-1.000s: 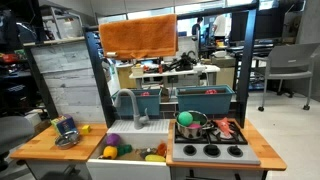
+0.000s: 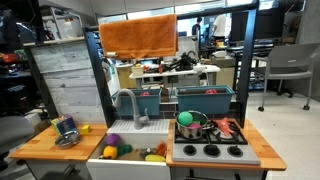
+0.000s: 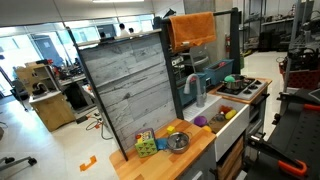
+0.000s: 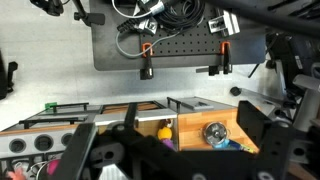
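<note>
My gripper stands open in the wrist view, its dark fingers spread wide at the lower edge with nothing seen held between them. It hangs well above the kitchen set. A metal pot (image 2: 205, 131) sits at the back of the stove (image 2: 212, 150), with a round green object (image 2: 185, 118) at its left side. Several colourful toy foods, among them an orange one (image 2: 110, 152) and a purple one (image 2: 112, 139), lie in the sink (image 2: 126, 146). A steel bowl (image 3: 178, 142) rests on the left wooden counter (image 3: 150, 162), beside a green-and-yellow box (image 3: 146, 142).
An orange towel (image 2: 140, 37) hangs from the upper rack. The grey faucet (image 2: 130, 104) rises behind the sink. Blue bins (image 2: 205, 100) stand behind the stove. Bare wood (image 2: 262, 153) is free at the stove's right.
</note>
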